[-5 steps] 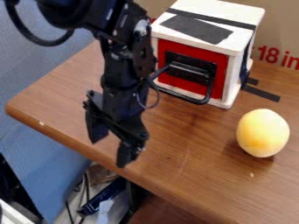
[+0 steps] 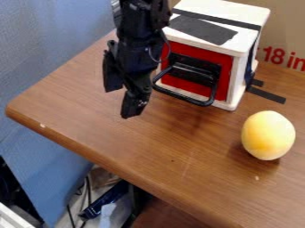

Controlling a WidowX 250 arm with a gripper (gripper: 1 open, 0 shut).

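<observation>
My black gripper (image 2: 119, 93) hangs over the table (image 2: 84, 125) left of a small white-and-red oven (image 2: 215, 44), its fingers pointing down beside the black handle (image 2: 202, 98) on the oven's front. The fingers look apart, with nothing seen between them. A pale yellow round object (image 2: 268, 135) rests on the table at the right, apart from the gripper.
A cardboard box (image 2: 284, 36) stands behind the oven, with black tape strips on the table to the right. The table's left and front area is clear; beyond its edge are cables and clutter below.
My gripper has moved back, away from the front edge, toward the upper part of the view. The oven and yellow object have stayed where they were.
</observation>
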